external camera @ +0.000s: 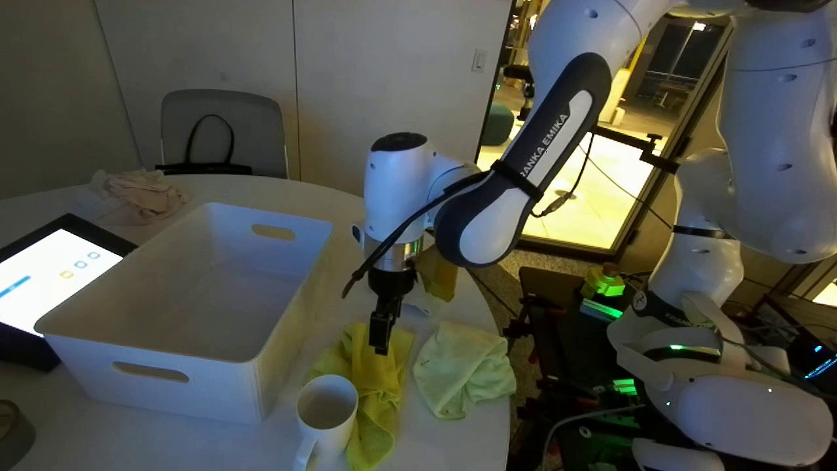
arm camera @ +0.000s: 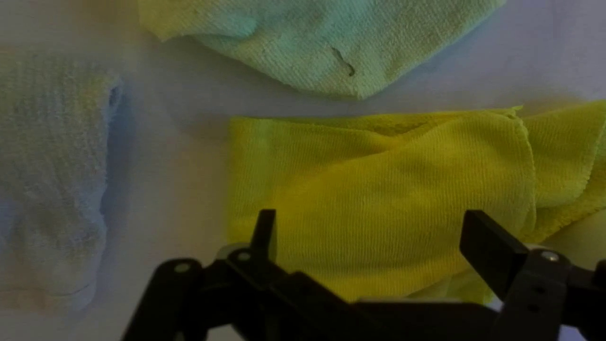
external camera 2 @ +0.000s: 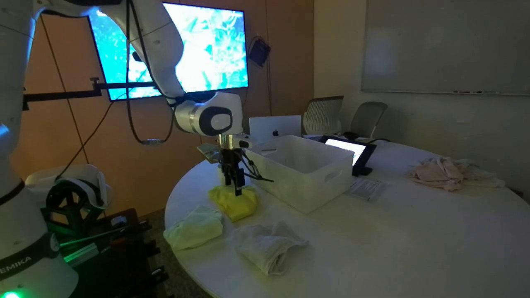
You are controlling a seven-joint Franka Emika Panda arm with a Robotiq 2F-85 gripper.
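A crumpled yellow cloth (arm camera: 386, 193) lies on the white table, below my gripper in the wrist view. My gripper is open, its two black fingertips wide apart with nothing held between them. From the side, the gripper (external camera: 381, 345) hangs just above the far part of the yellow cloth (external camera: 376, 392); whether it touches cannot be told. Beside it lies a pale green cloth (external camera: 463, 369). A grey-white cloth (external camera 2: 271, 246) rests nearby, seen also at the left of the wrist view.
A large white bin (external camera: 259, 384), empty where its inside shows, stands beside the cloths. A white mug (external camera: 327, 416) is close against the yellow cloth. A lit tablet (external camera: 59, 275) sits past the bin, and a pinkish cloth (external camera 2: 437, 174) lies farther off.
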